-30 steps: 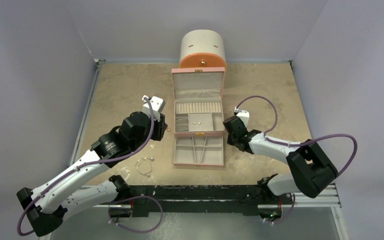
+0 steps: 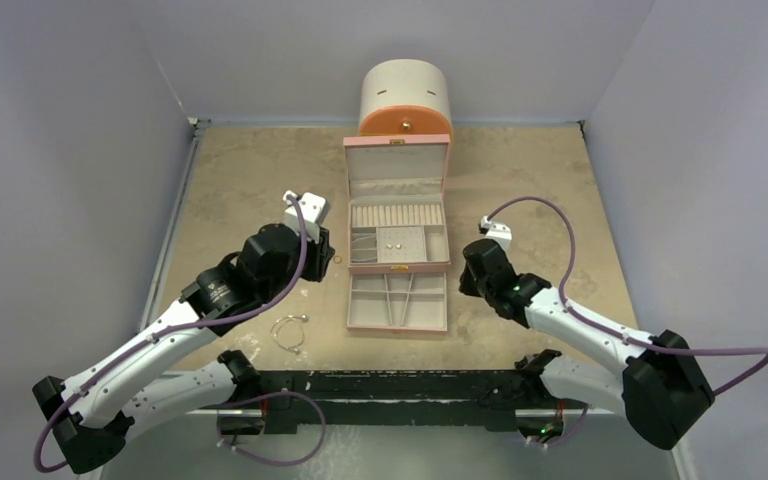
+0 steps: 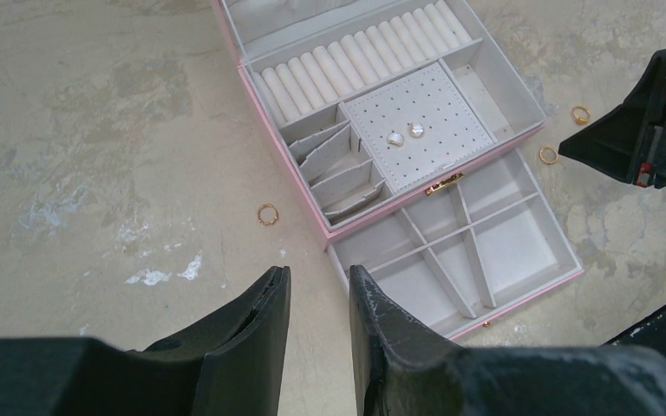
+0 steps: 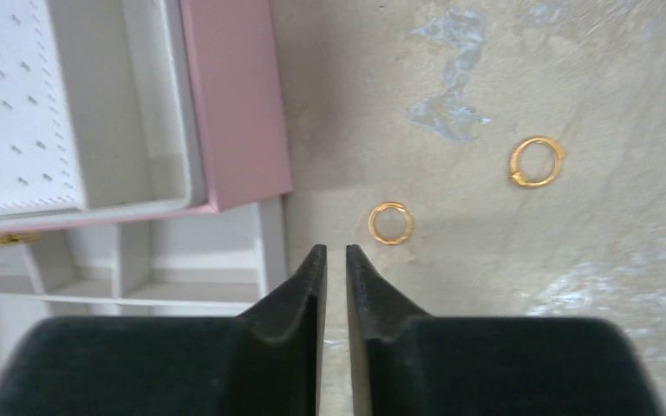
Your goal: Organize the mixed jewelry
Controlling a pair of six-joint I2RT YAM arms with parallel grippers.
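Note:
A pink jewelry box point(image 2: 397, 268) stands lid up at the centre, its divided drawer point(image 2: 397, 326) pulled out in front. Two small earrings point(image 3: 416, 130) sit on the perforated panel point(image 3: 451, 121). One gold ring point(image 3: 267, 214) lies on the table left of the box. Two more lie to its right: a nearer ring point(image 4: 390, 243) and a ring with an overlapping band point(image 4: 537, 183). My left gripper is part open above the table, nothing between its fingers. My right gripper has a narrow empty gap, just short of the nearer ring in its view.
A silver bracelet lies at the front left of the table. A white round-topped container with an orange front point(image 2: 405, 121) stands behind the box. Table surface point(image 2: 530, 190) at the back right is clear.
My right arm has shifted to the right, away from the box and drawer. The left arm and the box look the same.

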